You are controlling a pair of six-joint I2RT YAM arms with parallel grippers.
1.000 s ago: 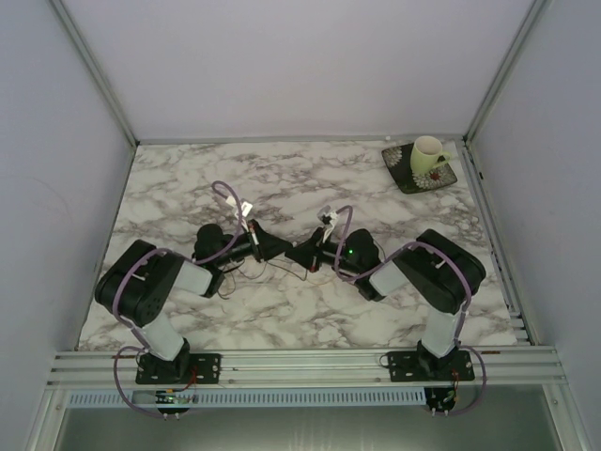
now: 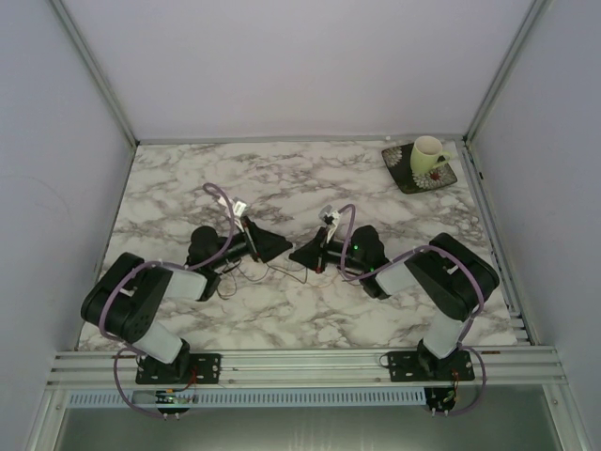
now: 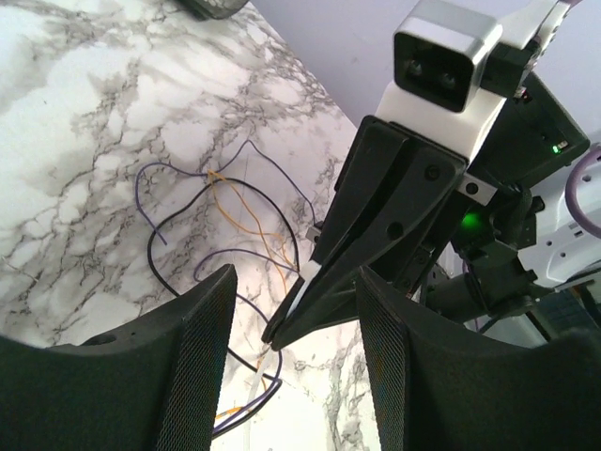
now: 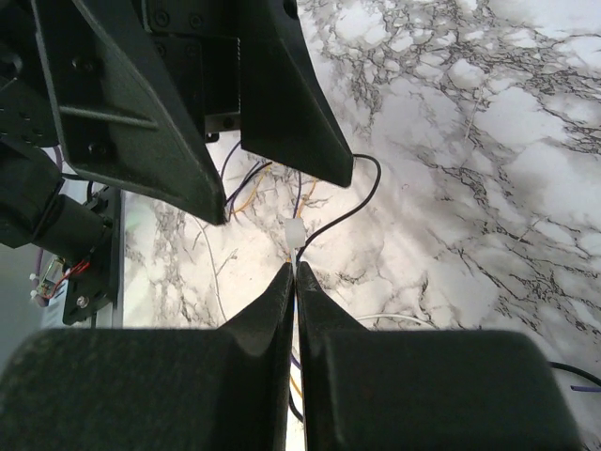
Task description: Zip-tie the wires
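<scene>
A thin white zip tie is pinched in my right gripper; its pale head point(image 4: 296, 232) sticks out past the fingertips. In the left wrist view the tie's tail point(image 3: 258, 376) hangs below those fingers point(image 3: 362, 249). My left gripper stands open close by, its fingertips on either side of the head and touching nothing that I can make out. Beneath both grippers lie the loose wires: a black one point(image 3: 155, 254), purple ones point(image 3: 138, 193) and an orange one point(image 3: 249, 207). Whether the tie encircles them, I cannot tell.
At the back right, a pale green mug point(image 2: 427, 154) stands on a dark floral tray point(image 2: 399, 169). A thin white strand point(image 4: 212, 263) lies on the marbled table point(image 2: 310, 169). Behind the arms the tabletop is largely clear.
Since a second ago my left gripper has opened and its arm has shifted slightly left. The right arm has moved slightly right.
</scene>
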